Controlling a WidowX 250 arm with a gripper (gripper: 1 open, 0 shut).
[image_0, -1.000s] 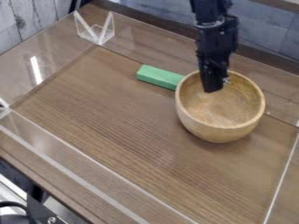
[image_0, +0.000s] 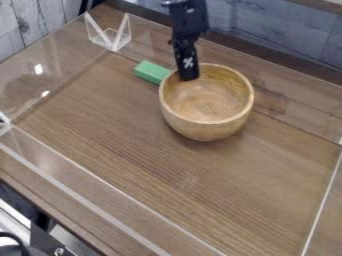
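A wooden bowl (image_0: 206, 112) sits on the wooden table, right of centre. A green block (image_0: 152, 72) lies just left of its back rim. The dark gripper (image_0: 186, 74) reaches down from the top to the bowl's back rim; whether it holds the rim is hard to tell.
The wooden table (image_0: 134, 180) is clear at the front, left and right. A clear plastic object (image_0: 110, 30) stands at the back left. A small white item shows at the left edge.
The bowl, the green block and the gripper now appear further left and slightly higher in view than before, while the clear plastic object stays near its place.
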